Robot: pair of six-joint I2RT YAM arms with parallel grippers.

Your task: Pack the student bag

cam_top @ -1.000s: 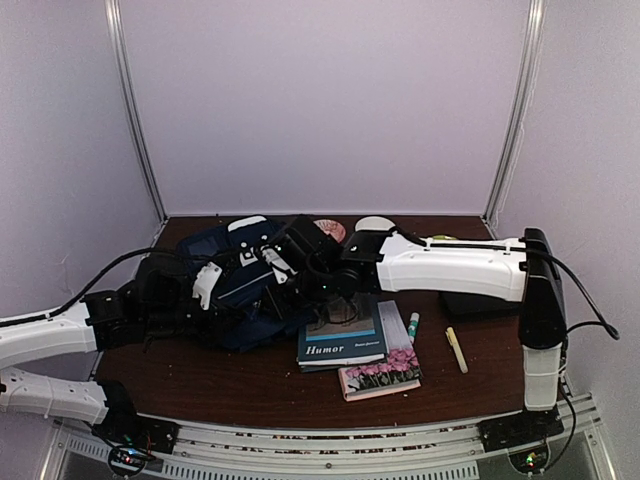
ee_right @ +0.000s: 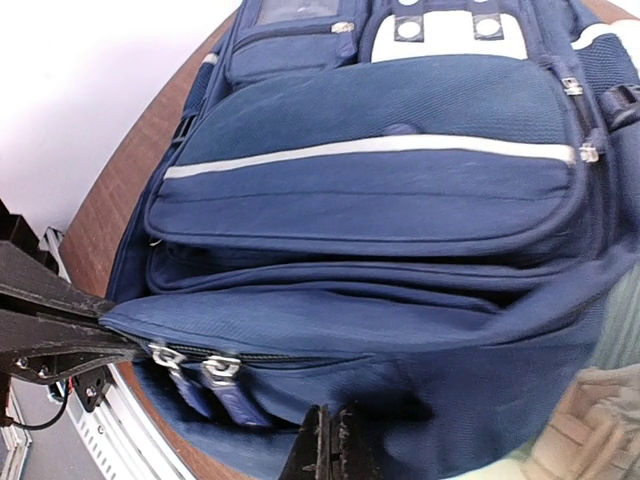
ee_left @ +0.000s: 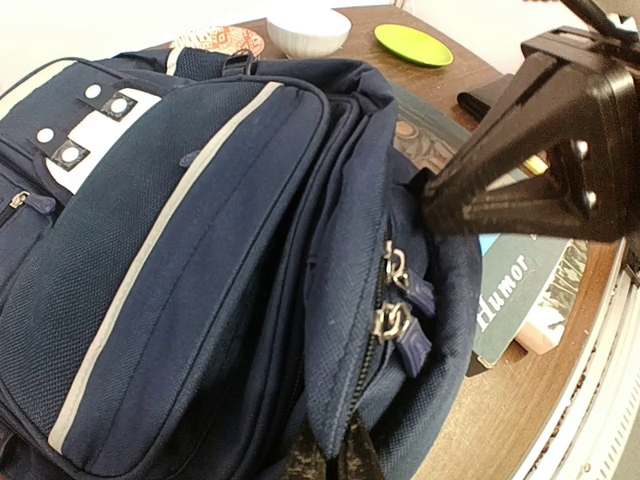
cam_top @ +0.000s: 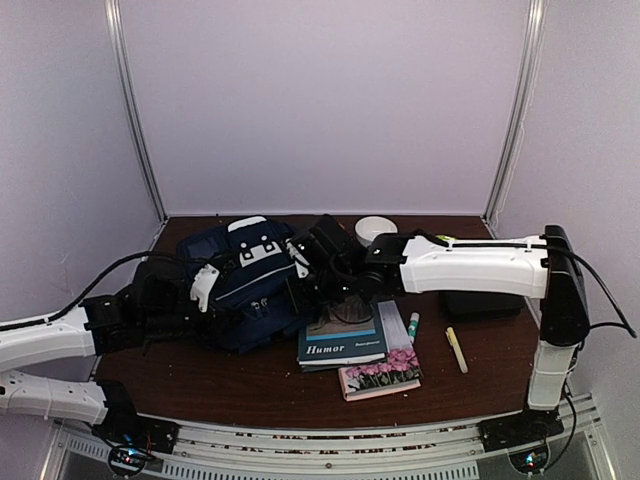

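Note:
The navy backpack (cam_top: 245,290) lies on the left of the table, its zipped front flap facing up. My left gripper is shut on the backpack's fabric edge beside two zipper pulls; in the right wrist view it grips the flap's corner at left. My right gripper is shut, with nothing seen between its fingers, at the backpack's right part above the zipped edge. A Humor book (cam_top: 340,345), a pink flowered book (cam_top: 380,378), a glue stick (cam_top: 413,328) and a yellow marker (cam_top: 455,348) lie to the right.
A white bowl (ee_left: 308,30), a patterned plate (ee_left: 218,40) and a green plate (ee_left: 413,45) stand at the back. A black case (cam_top: 480,305) lies at the right. The front left of the table is partly bare.
The left arm holds still at the backpack.

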